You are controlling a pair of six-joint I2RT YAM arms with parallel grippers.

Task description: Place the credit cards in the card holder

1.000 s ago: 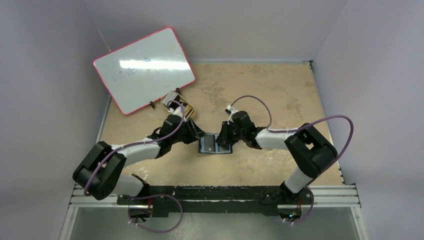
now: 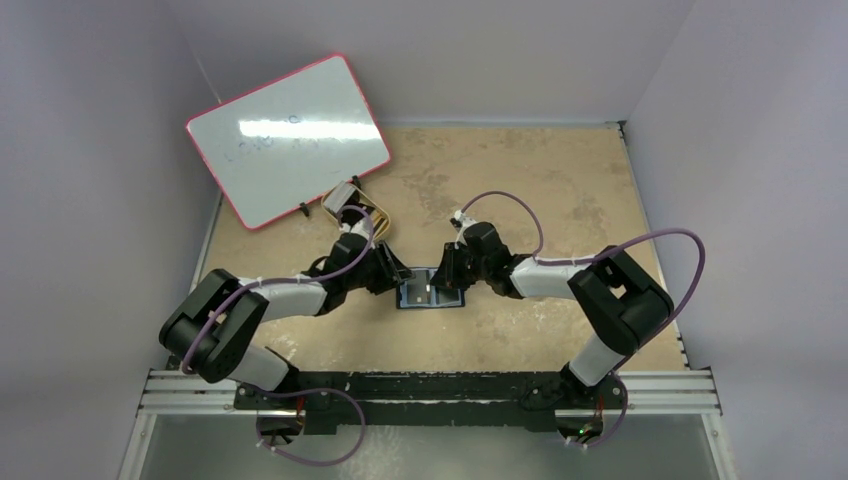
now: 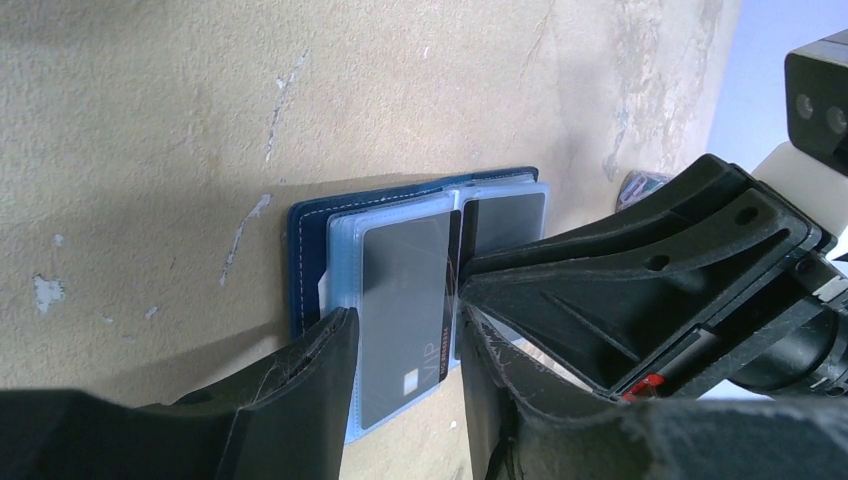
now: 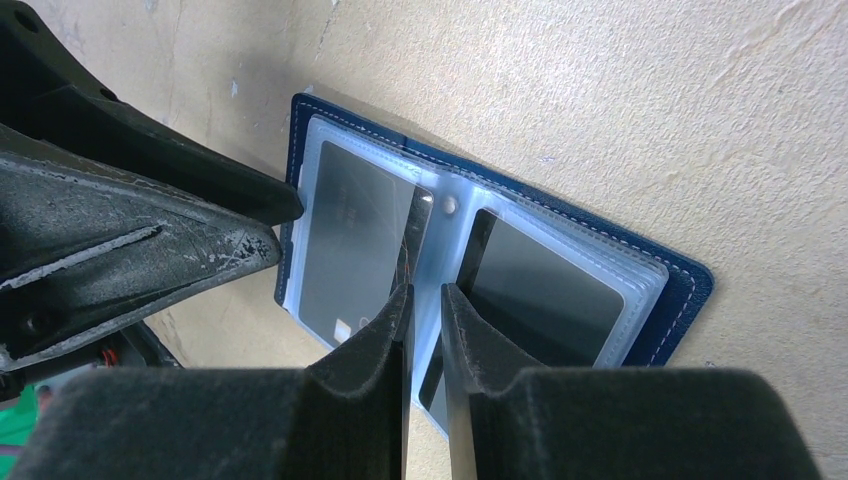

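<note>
The dark blue card holder (image 2: 416, 303) lies spread on the table between my two grippers. Each clear light-blue sleeve shows a dark card: one grey card with "VIP" lettering (image 3: 405, 315) in the left wrist view, and another dark card (image 4: 545, 290) in the right wrist view. My left gripper stands open at the holder's left sleeve, a fingertip on either side of the sleeve's near part, touching or not I cannot tell. Over the middle fold, my right gripper is slightly open, with a narrow gap and nothing visible between its fingertips.
An oval basket (image 2: 384, 222) with several items stands behind my left arm, beside a tilted whiteboard (image 2: 290, 140). The two grippers are close together over the holder. The table (image 2: 560, 190) is clear at the back right and in front.
My left arm has shifted slightly right and toward the front, bringing its gripper closer over the holder's left side. The right arm and the holder look almost unmoved.
</note>
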